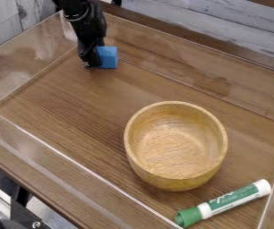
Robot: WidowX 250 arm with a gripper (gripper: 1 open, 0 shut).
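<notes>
My black gripper (89, 52) reaches down from the top left to a small blue block (107, 57) on the wooden table (80, 116). The block sits at the fingertips, partly behind them, and the gripper appears shut on it.
A large empty yellow bowl (175, 146) stands at the lower right. A green-and-white cylinder (223, 203) lies at the bottom right corner. The front left and back right of the table are clear.
</notes>
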